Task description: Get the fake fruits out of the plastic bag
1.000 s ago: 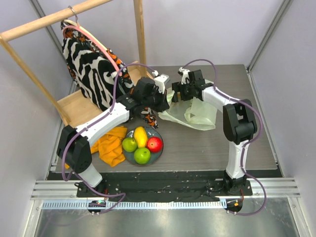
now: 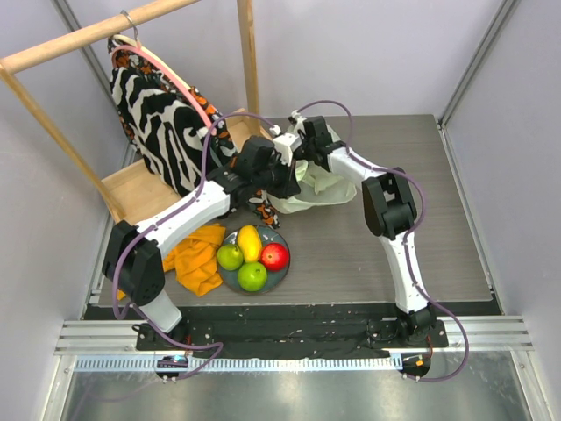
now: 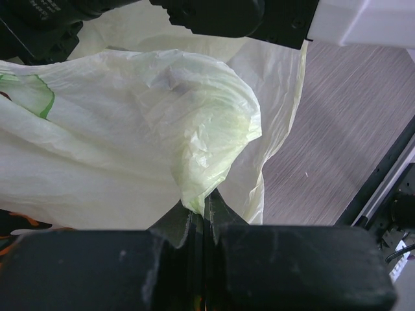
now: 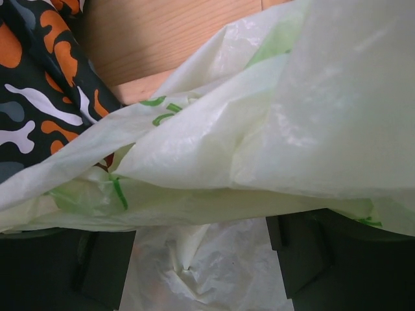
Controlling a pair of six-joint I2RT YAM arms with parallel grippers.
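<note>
A pale, translucent plastic bag [image 2: 317, 193] lies crumpled at the table's back centre. My left gripper is shut on a gathered fold of the plastic bag [image 3: 214, 123]. Over the far part of the bag, my right gripper stands open, its fingers [image 4: 97, 265] apart with only bag film showing between and in front of them. No fruit shows inside the bag. In a dark bowl [image 2: 279, 279] at the front left rest a yellow fruit [image 2: 250, 243], two green apples [image 2: 252, 277] and a red fruit [image 2: 274, 256].
An orange cloth [image 2: 198, 261] lies left of the bowl. A wooden rack [image 2: 88, 29] with zebra-patterned cloth [image 2: 156, 118] stands at the left, its wooden base close to the left of the bag. The table's right side [image 2: 443, 228] is bare.
My right arm has moved left and toward the back, and the loose side of the bag has shifted left with it. The left arm and the fruit bowl have stayed still.
</note>
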